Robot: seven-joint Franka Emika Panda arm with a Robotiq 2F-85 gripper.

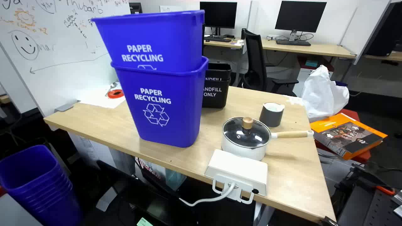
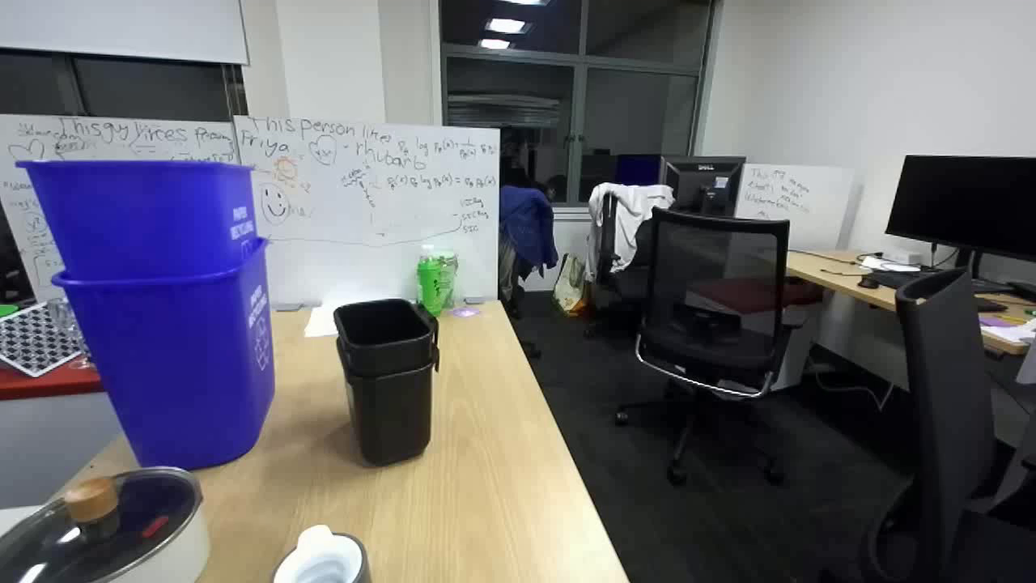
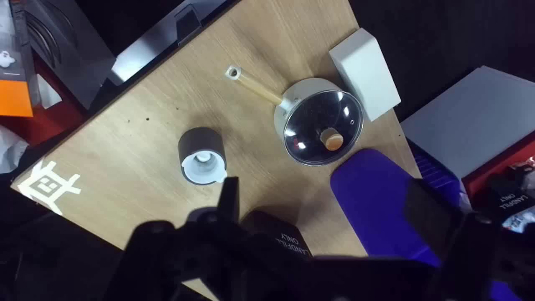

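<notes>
My gripper shows only in the wrist view, its two dark fingers [image 3: 229, 200] spread wide with nothing between them. It hangs above the table, apart from everything on it. A white pot [image 1: 243, 151] stands there, its handle pointing to the table's short edge. A glass lid [image 3: 319, 131] with a wooden knob [image 1: 247, 122] covers it. Beside the pot is a dark grey cup [image 1: 271, 115] with a white interior [image 3: 205, 166]. Two stacked blue recycling bins [image 1: 165, 105] and stacked black landfill bins [image 2: 391, 409] stand upright farther along the table.
A white box [image 1: 238, 169] with a cable sits against the pot at the table edge. Outside the table lie an orange box [image 1: 347, 132] and a white bag [image 1: 320, 91]. Bare tabletop [image 3: 150, 125] surrounds the cup on several sides.
</notes>
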